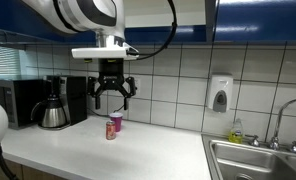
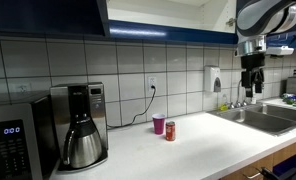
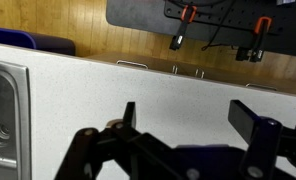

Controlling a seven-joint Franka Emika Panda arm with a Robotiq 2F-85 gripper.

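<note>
High over the white counter (image 1: pixel 153 156), my gripper (image 1: pixel 112 105) points downward. In the wrist view its two black fingers (image 3: pixel 125 122) stand wide apart, so the gripper is open, with only bare counter in sight between them. A red can (image 2: pixel 170 131) stands upright towards the back of the counter. Close to it is a purple cup (image 2: pixel 158 124), nearer the tiled wall. Both are well below and apart from the fingers in exterior view 1; neither shows in the wrist view.
A coffee maker (image 2: pixel 82 126) with a steel carafe and a microwave (image 2: pixel 18 136) occupy one end. At the other are a metal sink (image 1: pixel 252 160), its faucet and a yellowish soap bottle (image 1: pixel 236 132). A soap dispenser (image 1: pixel 219 93) hangs on the wall. Mid-counter is clear.
</note>
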